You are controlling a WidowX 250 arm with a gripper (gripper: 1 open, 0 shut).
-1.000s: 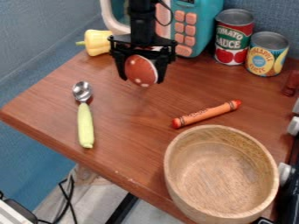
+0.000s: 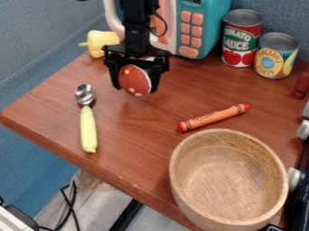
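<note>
My black gripper [image 2: 135, 65] hangs over the back-left of the wooden table, shut on a round red-brown object [image 2: 135, 80], held a little above the surface. In front of it lie an ice-cream scoop with a pale yellow handle [image 2: 88, 128] and an orange crayon [image 2: 212, 117]. A wooden bowl [image 2: 229, 203] sits at the front right.
At the back stand a teal toy microwave [image 2: 193, 27], a tomato sauce can [image 2: 240, 41], a second can [image 2: 276, 59] and a yellow object [image 2: 99, 42]. A small red bottle [image 2: 301, 87] is at the right. The table's centre [image 2: 151, 135] is clear.
The gripper and held object have moved slightly down and left in the view over the last second.
</note>
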